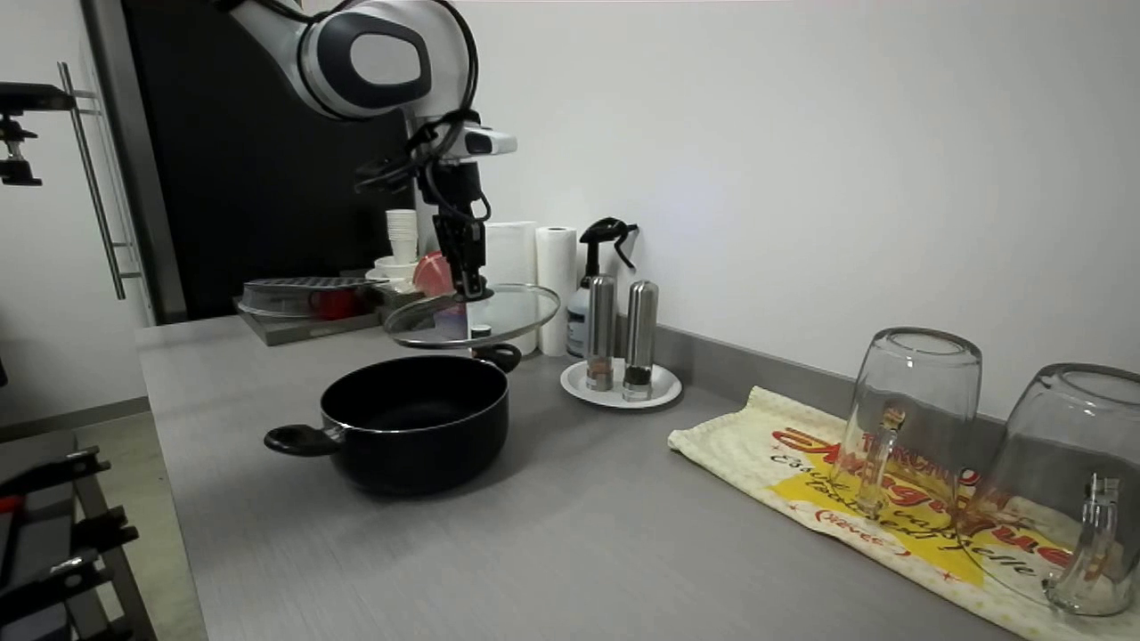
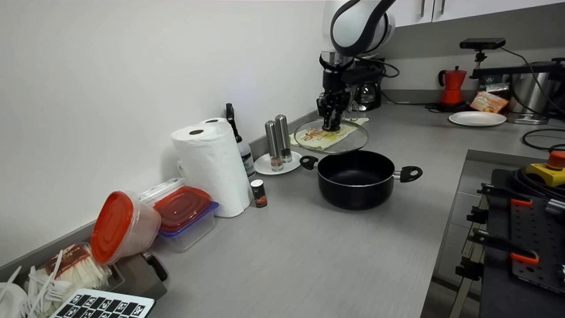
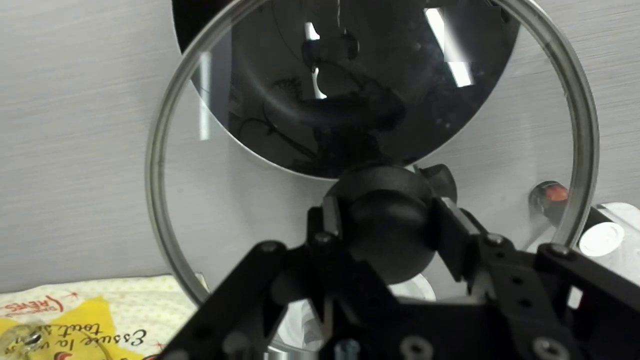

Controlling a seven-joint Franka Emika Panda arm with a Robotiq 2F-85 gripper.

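My gripper is shut on the black knob (image 3: 387, 240) of a round glass lid (image 1: 513, 312) with a metal rim. The lid hangs tilted a little, above and toward the wall side of a black two-handled pot (image 1: 427, 454). Seen from the wrist, the lid overlaps only part of the pot (image 3: 360, 90), whose dark inside shows through the glass. The pot stands uncovered on the counter and looks empty in exterior view 2, where the gripper (image 2: 332, 129) is over its wall-side handle (image 2: 308, 162).
Toward the wall, a white plate (image 1: 663, 392) bears two tall grinders (image 1: 640, 342). Nearby stand a small dark jar (image 2: 259, 194), paper towels (image 2: 212, 164) and a spray bottle (image 1: 578, 315). Glass mugs (image 1: 908, 427) rest on a towel (image 1: 737, 443). The front counter is clear.
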